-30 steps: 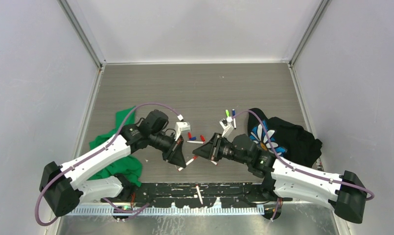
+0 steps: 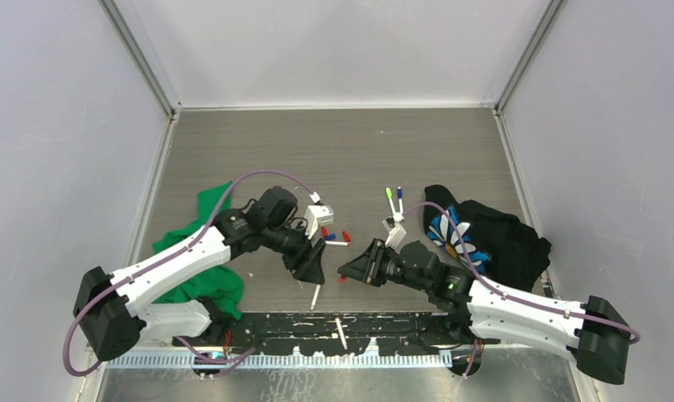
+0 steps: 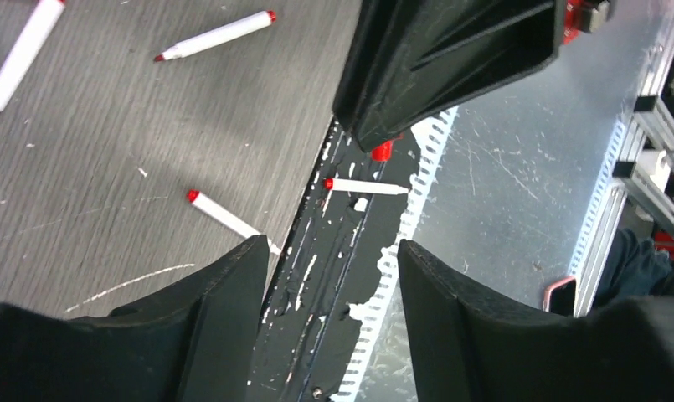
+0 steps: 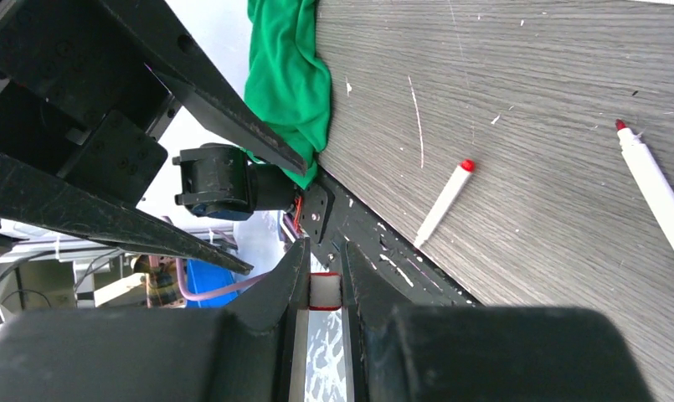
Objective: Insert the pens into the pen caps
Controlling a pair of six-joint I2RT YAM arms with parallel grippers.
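Near the centre, my left gripper (image 2: 313, 268) stands part open with nothing between its fingers, above a white red-tipped pen (image 3: 222, 215). My right gripper (image 2: 343, 274) is shut on a red pen cap (image 3: 382, 151), which pokes out below its fingertips. Other white pens lie on the floor (image 2: 333, 142): one with bare red nib (image 4: 655, 193), another (image 3: 367, 186) on the black front strip. Loose red (image 2: 347, 236) and blue (image 2: 330, 237) caps lie behind the grippers.
Green cloth (image 2: 191, 232) lies at the left, black printed cloth (image 2: 509, 251) at the right. Green (image 2: 389, 196) and blue (image 2: 399, 197) pens lie beside the latter. The back floor is clear between the walls.
My left gripper has shifted slightly right and up in the top view.
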